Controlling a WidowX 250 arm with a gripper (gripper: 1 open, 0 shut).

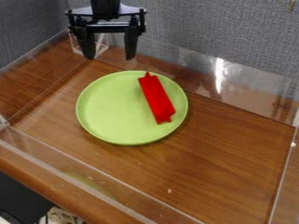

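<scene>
A green round plate [107,109] lies on the wooden table, left of its middle. On the plate's right half rests a long red object [156,96], slanting from upper middle to lower right. My black gripper [110,47] hangs at the top left, above and behind the plate, open, its two fingers wide apart with nothing visible between them.
The wooden table [211,175] is bare to the right and in front of the plate. Clear transparent panels run along its edges. Grey padded walls [233,35] stand behind and to the left.
</scene>
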